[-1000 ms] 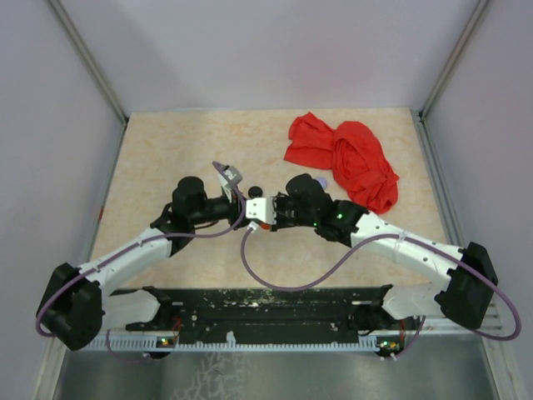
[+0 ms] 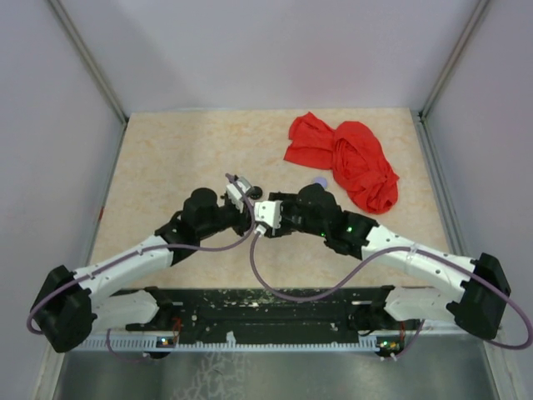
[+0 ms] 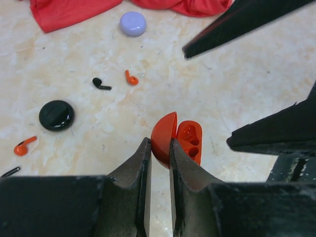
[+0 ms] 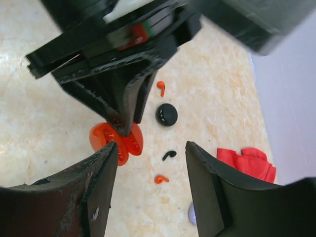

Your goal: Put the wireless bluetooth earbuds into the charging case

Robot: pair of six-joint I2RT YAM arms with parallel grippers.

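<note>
The red charging case, lid up with its earbud slots showing, is held in my left gripper, which is shut on it. My right gripper stands part open close to it, its fingers apart. On the table lie orange earbuds, a black earbud and a round black case.
A red cloth lies at the back right, with a lilac round case beside it. The left part of the table is clear.
Both arms have shifted slightly toward the table's front, and the right gripper has turned a little.
</note>
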